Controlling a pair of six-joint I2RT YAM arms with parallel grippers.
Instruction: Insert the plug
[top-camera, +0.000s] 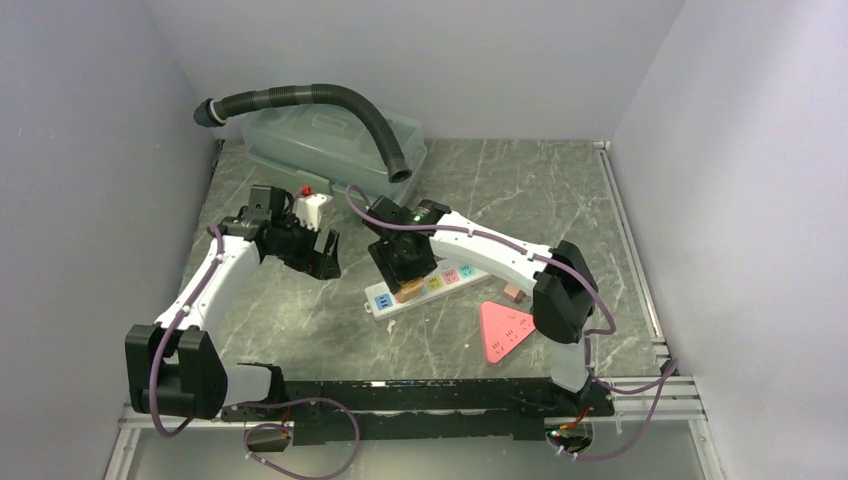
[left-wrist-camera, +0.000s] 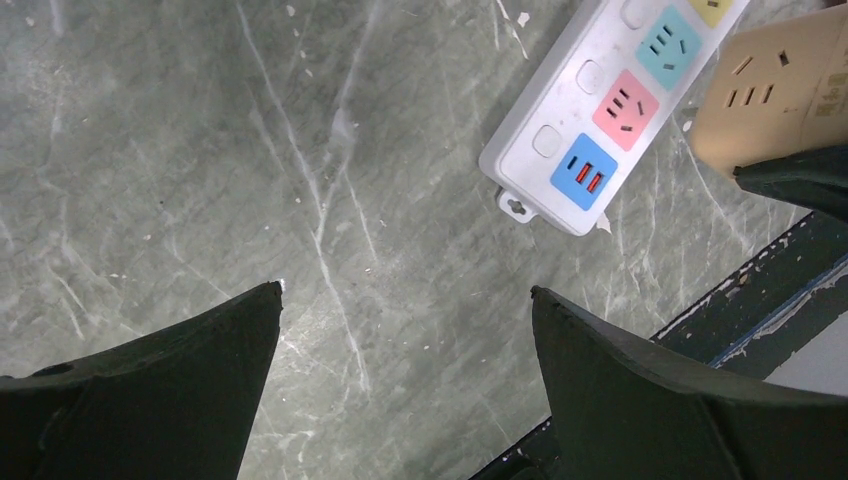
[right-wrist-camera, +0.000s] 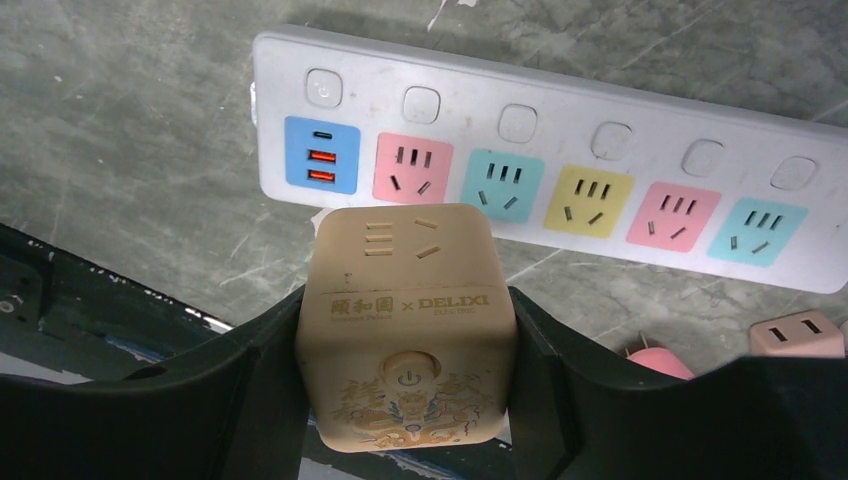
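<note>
My right gripper is shut on a tan plug adapter, whose face carries socket slots, printed lettering and a round button. The adapter hangs above the table beside the white power strip, overlapping its near edge in the right wrist view; its prongs are hidden. Along the strip runs a blue USB panel at one end, then pink, teal and yellow socket panels. In the top view my left gripper stands off the strip's left end. Its two fingers are wide apart in the left wrist view, with only bare table between them.
A pink triangular socket block lies right of the strip, with a small pinkish cube nearby. At the back left stands a translucent box with a black hose over it. Left of the strip, the table is clear.
</note>
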